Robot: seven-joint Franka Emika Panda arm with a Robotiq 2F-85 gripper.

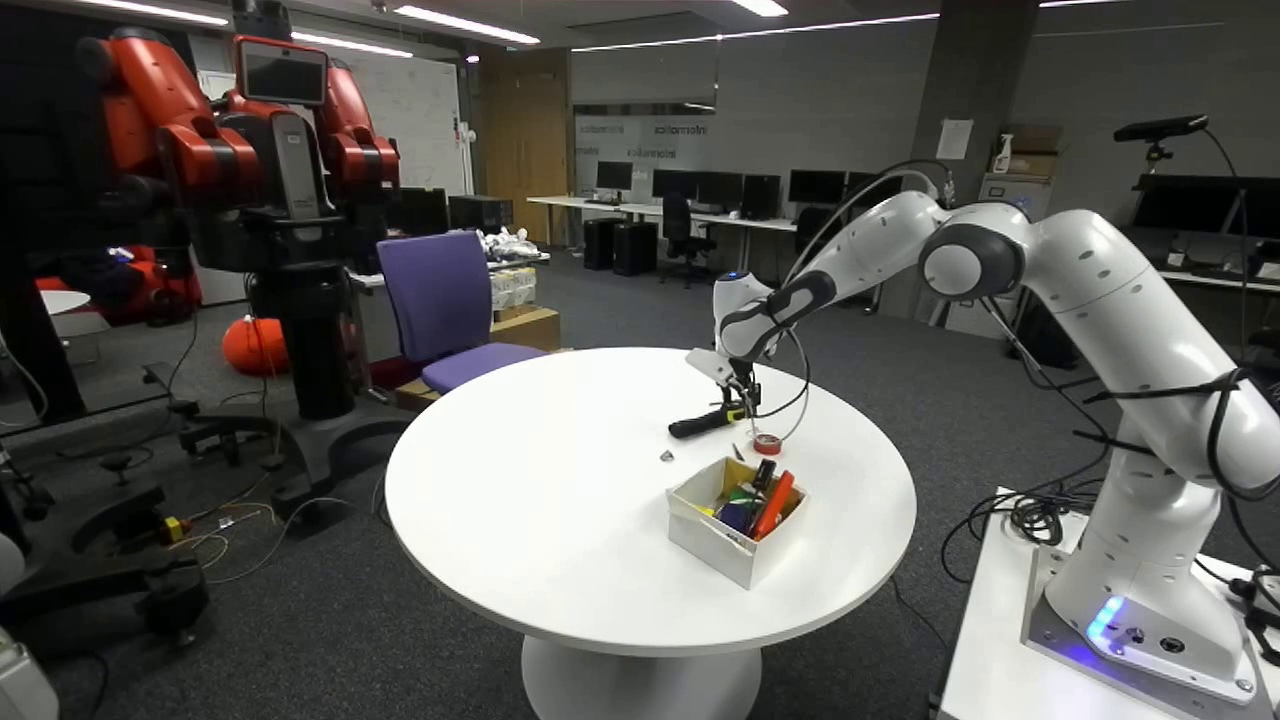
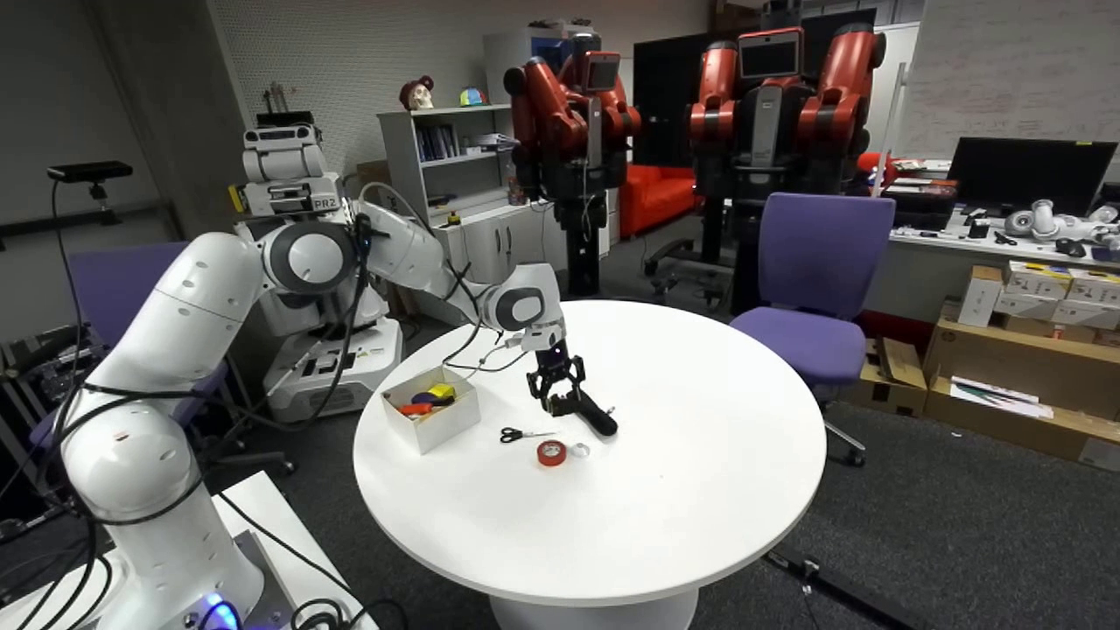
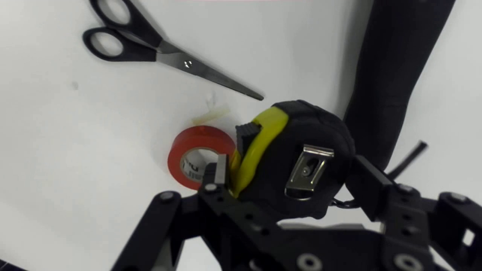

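A black and yellow tape measure (image 3: 300, 158) with a metal belt clip fills the middle of the wrist view. My gripper is open, its fingers wide apart on either side of the tape measure; whether the pads press on it I cannot tell. In exterior view 2 the gripper (image 2: 556, 387) is low over the round white table, by the near end of a black torch-like object (image 2: 585, 409), and the tape measure is hard to make out. From exterior view 1, yellow shows just below the gripper (image 1: 738, 402).
Red tape (image 2: 551, 452) and black-handled scissors (image 2: 525, 434) lie close to the gripper. A white box (image 2: 432, 415) holding several items stands nearer the arm's base. Much of the table (image 2: 714, 441) is clear.
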